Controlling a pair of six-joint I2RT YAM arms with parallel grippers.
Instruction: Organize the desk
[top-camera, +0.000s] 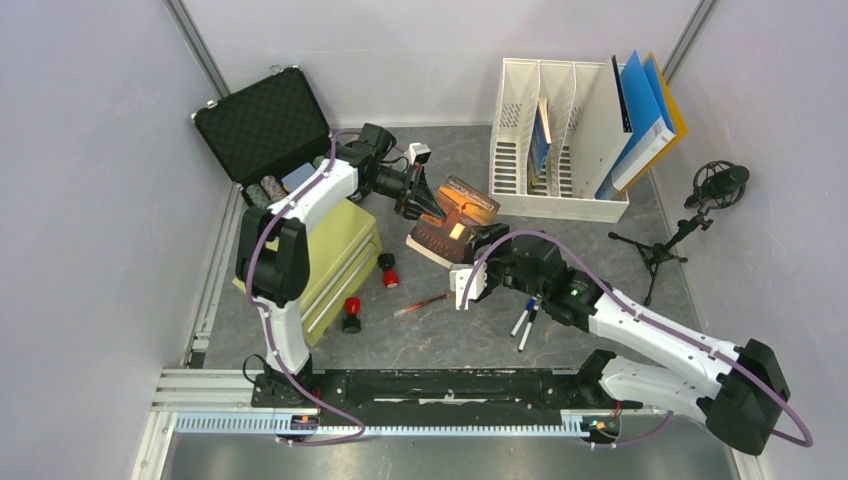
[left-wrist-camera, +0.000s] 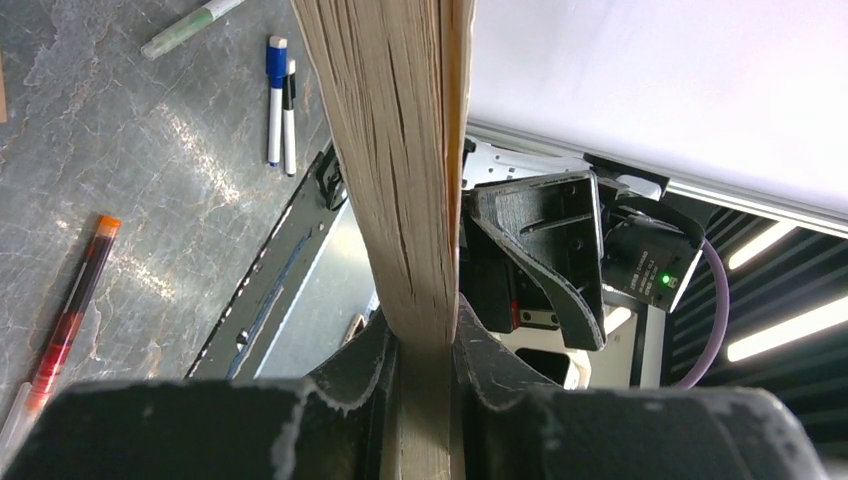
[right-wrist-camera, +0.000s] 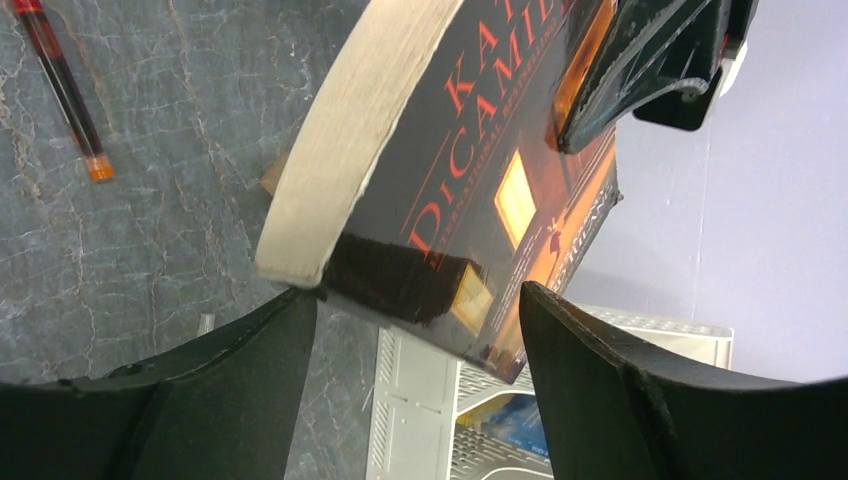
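Observation:
A thick paperback with a dark orange cover (top-camera: 452, 215) hangs in the air near the desk's middle, held by my left gripper (top-camera: 425, 205); in the left wrist view its page edge (left-wrist-camera: 385, 170) runs between the shut fingers. My right gripper (top-camera: 480, 250) is at the book's lower right. In the right wrist view its parted fingertips (right-wrist-camera: 418, 297) straddle the book's near corner (right-wrist-camera: 450, 200).
A white file organizer (top-camera: 560, 208) stands at back right, a microphone stand (top-camera: 655, 250) right of it, a yellow-green drawer box (top-camera: 335, 275) and open black case (top-camera: 260, 120) at left. Pens (top-camera: 420, 305), markers (top-camera: 530, 325) and red-black objects (top-camera: 389, 273) lie on the desk.

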